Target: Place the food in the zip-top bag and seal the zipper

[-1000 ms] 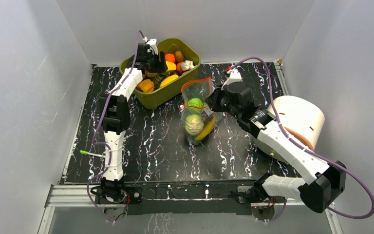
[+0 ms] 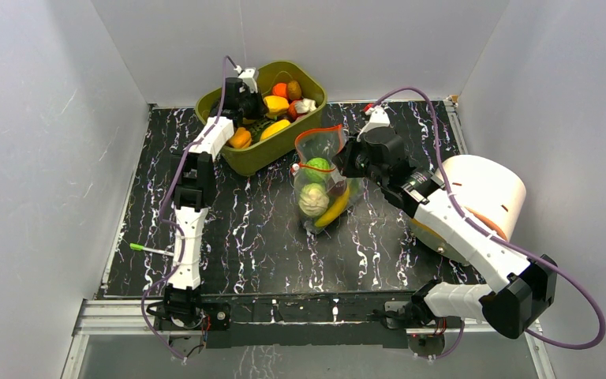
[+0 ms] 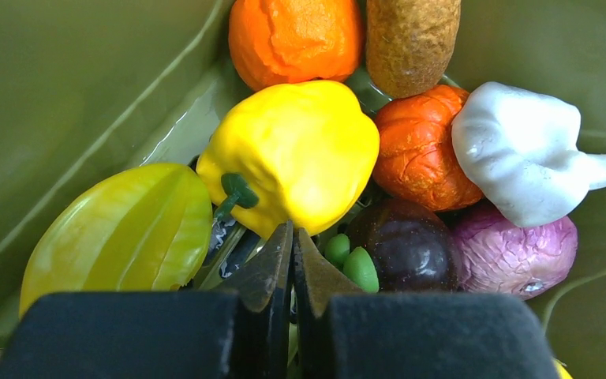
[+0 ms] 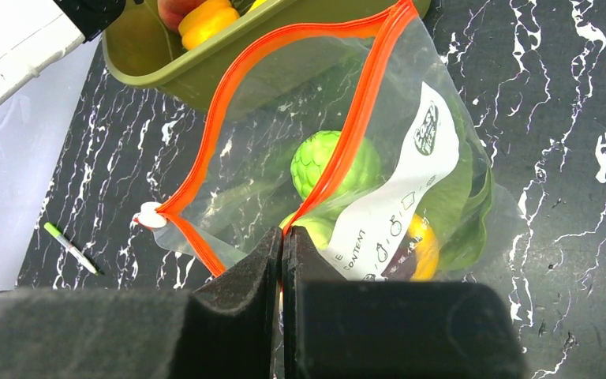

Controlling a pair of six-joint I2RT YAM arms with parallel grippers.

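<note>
My left gripper is down in the green bin (image 2: 252,162); its fingertips meet with nothing between them. Just beyond the tips lies a yellow pepper (image 3: 300,150), outside the fingers. A yellow-green starfruit (image 3: 126,233) rests to their left against the bin wall. My right gripper is shut on the orange-trimmed rim of the clear zip top bag (image 4: 252,150). The bag's mouth gapes. Inside it are a green round fruit (image 4: 316,162), a whitish cauliflower-like piece (image 2: 313,200) and a yellow banana-like piece (image 2: 334,207).
Around the pepper lie an orange (image 3: 296,39), a small pumpkin (image 3: 422,146), garlic (image 3: 521,150), a dark purple fruit (image 3: 406,245) and a purple onion (image 3: 517,249). A white cylinder (image 2: 481,197) stands at the right. The front middle of the dark table is clear.
The left gripper's fingers have come together, and it has sunk closer to the pepper. Its fingers missed the yellow pepper, shutting just in front of it with nothing in their grip. Starfruit and pepper stay in the bin. The right gripper still grips the bag rim, with only slight sway.
</note>
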